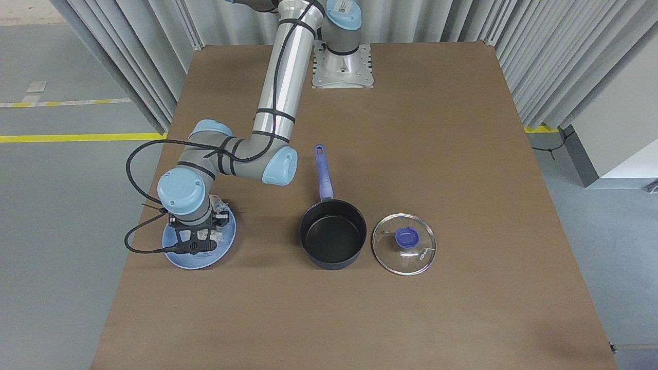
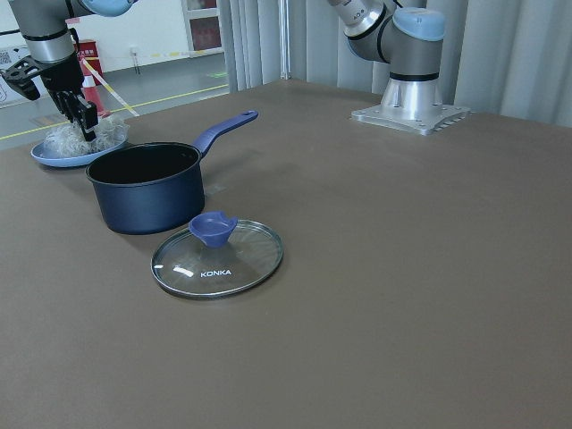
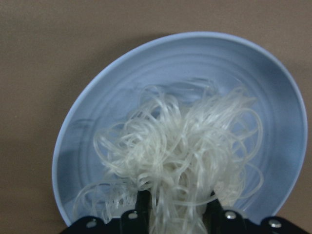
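Observation:
A light blue plate on the table holds a tangle of translucent white noodles. My gripper is down in the noodles, with strands lying over and between its fingers; whether it is closed on them is hard to tell. In the left view the gripper points down into the pile. A dark saucepan with a blue handle stands right of the plate, empty, and a glass lid with a blue knob lies to the right of the pan.
The brown table is clear to the right and toward the front. The arm's base plate stands at the back edge.

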